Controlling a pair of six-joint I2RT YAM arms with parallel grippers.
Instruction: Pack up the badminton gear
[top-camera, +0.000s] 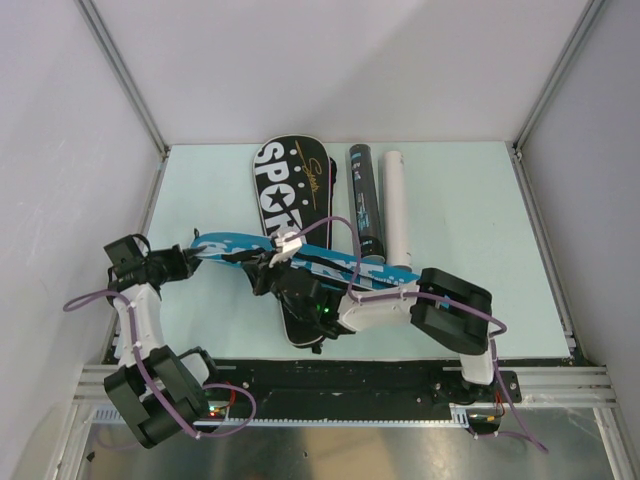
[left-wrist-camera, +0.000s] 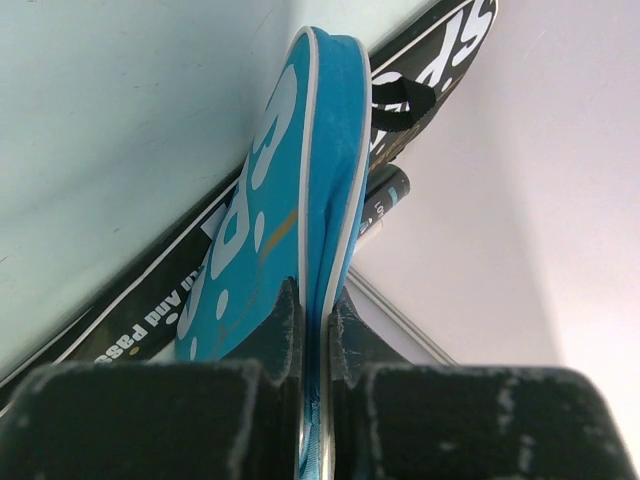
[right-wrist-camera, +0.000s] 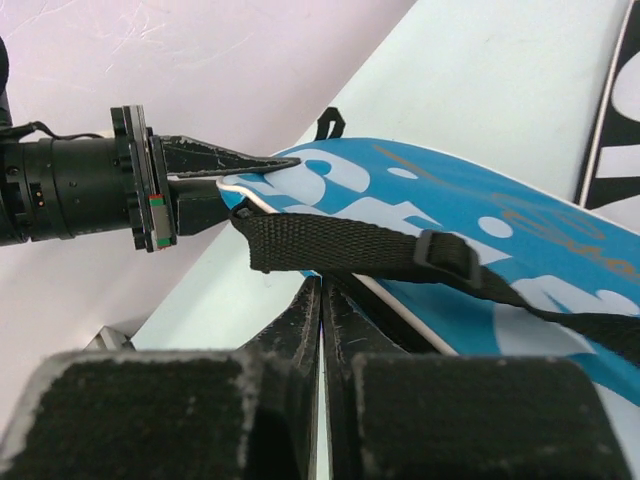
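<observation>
My left gripper (top-camera: 196, 257) is shut on the left end of the blue racket bag (left-wrist-camera: 247, 250), pinching its white-piped edge. The bag stretches rightward across the table, white lettering on it. A black strap with a buckle (right-wrist-camera: 445, 256) crosses it. My right gripper is shut just below the strap, nothing visible between its fingertips; in the top view it sits over the bag near the middle. A black SPORT bag (top-camera: 285, 180) lies behind the blue one.
A black tube (top-camera: 364, 195) and a white tube (top-camera: 394, 200) lie upright in the image, right of the SPORT bag. The table (top-camera: 470, 220) is clear on the right and at the far left back.
</observation>
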